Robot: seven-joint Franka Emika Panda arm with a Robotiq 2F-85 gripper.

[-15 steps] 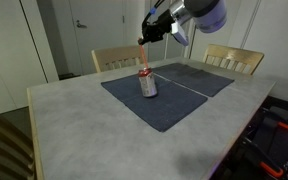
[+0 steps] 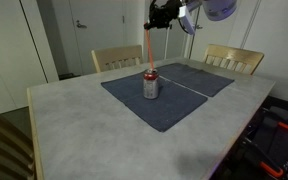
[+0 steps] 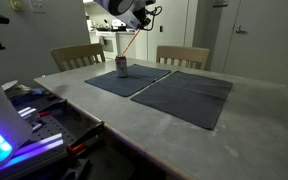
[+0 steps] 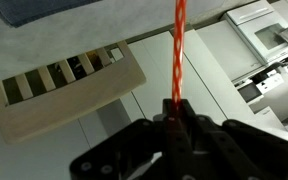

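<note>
An orange-red straw (image 2: pixel 148 48) slants up from the top of a silver and red can (image 2: pixel 151 87), which stands on a dark mat. In exterior view 2 the straw (image 3: pixel 132 43) leans above the can (image 3: pixel 121 68); whether its lower end is inside the opening or only touching cannot be made out. High over the can, my gripper (image 2: pixel 148 27) is shut on the upper end of the straw. From the wrist, the straw (image 4: pixel 179 55) runs from between the dark fingers out past the top edge; the can is out of that view.
The dark mat (image 2: pixel 174 107) lies under the can, and another dark mat (image 3: pixel 189 98) covers more of the light table (image 2: pixel 74 125). Chairs (image 2: pixel 120 57) stand round the table. Its near-left part is bare in exterior view 1.
My gripper has risen, with the straw in its grasp, and more of the straw shows above the can. The can has shifted slightly to the right in exterior view 1.
</note>
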